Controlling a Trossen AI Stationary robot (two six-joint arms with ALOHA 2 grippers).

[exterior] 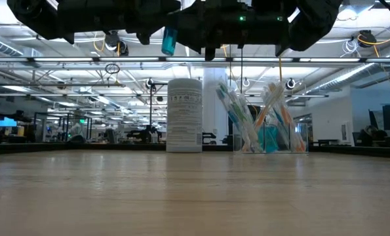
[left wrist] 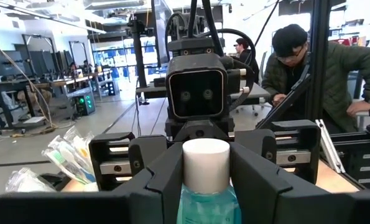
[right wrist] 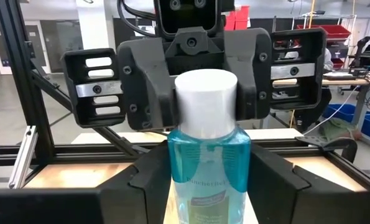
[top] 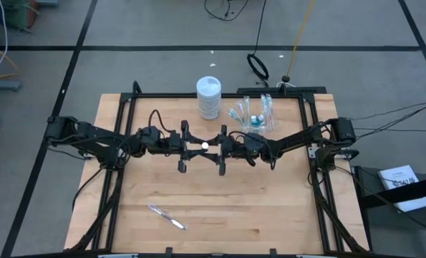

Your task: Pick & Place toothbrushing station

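Observation:
A small teal mouthwash bottle [right wrist: 209,174] with a white cap [right wrist: 206,102] is held upright in the air between both arms. My right gripper is shut on its clear body, one finger against each side. From the opposite side, my left gripper is shut on the same bottle at the white cap. In the low view the bottle's base [exterior: 169,43] hangs well above the table. At the back right of the table, a clear organizer [exterior: 286,145] holds packaged toothbrushes [exterior: 242,118] and a teal item [exterior: 268,139].
A large white canister [top: 209,98] stands at the table's back centre, left of the organizer. One wrapped toothbrush [top: 167,216] lies alone at the front left. Most of the wooden tabletop [top: 248,208] in front of the arms is bare.

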